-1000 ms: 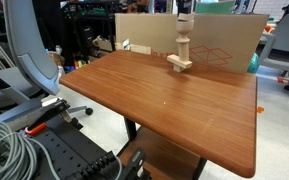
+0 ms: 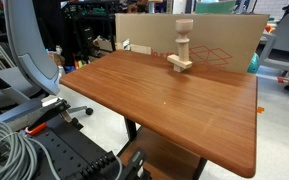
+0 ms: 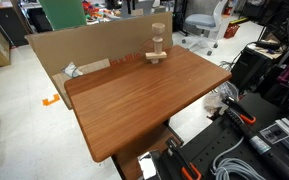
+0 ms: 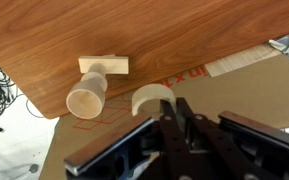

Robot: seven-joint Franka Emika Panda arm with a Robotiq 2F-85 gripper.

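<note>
My gripper is shut on a pale round wooden piece (image 4: 152,96), whose circular face shows past the fingertips in the wrist view. Apart from it, at the table's back edge, stands a wooden stack (image 2: 183,45): a turned upright with a cup-shaped top (image 2: 184,24) and a small flat block (image 2: 180,63) at its foot. From above, the wrist view shows this cup (image 4: 86,98) to the left of the held piece, with the block (image 4: 104,65) beside it. Most of the arm lies beyond the top edge of both exterior views.
A brown table (image 3: 134,105) is mostly bare, with wide free room in front of the stack. Behind it rises a cardboard panel (image 3: 109,43) with red drawing. A crumpled white item (image 3: 72,70) lies by the panel at the table's far corner.
One second ago the dark gripper showed directly above the stack in exterior view 1. It has since moved away from there, and the stack stands unmoved.
</note>
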